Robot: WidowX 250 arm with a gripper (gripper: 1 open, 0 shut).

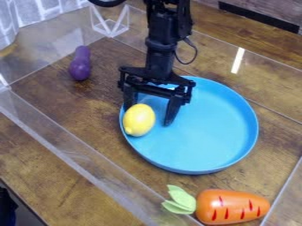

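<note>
A black gripper [154, 101] hangs over the left rear of a blue plate [218, 137], its fingers spread open. Just in front of it, on the left part of the plate, a yellow lemon-like object [139, 120] lies with nothing closed around it. Whether the fingertips touch it is hard to tell.
A purple eggplant toy [80, 64] lies at the upper left on the wooden surface. An orange carrot toy [230, 207] lies at the front right, outside the plate. Clear plastic strips run along the sides, and the wood at the front left is bare.
</note>
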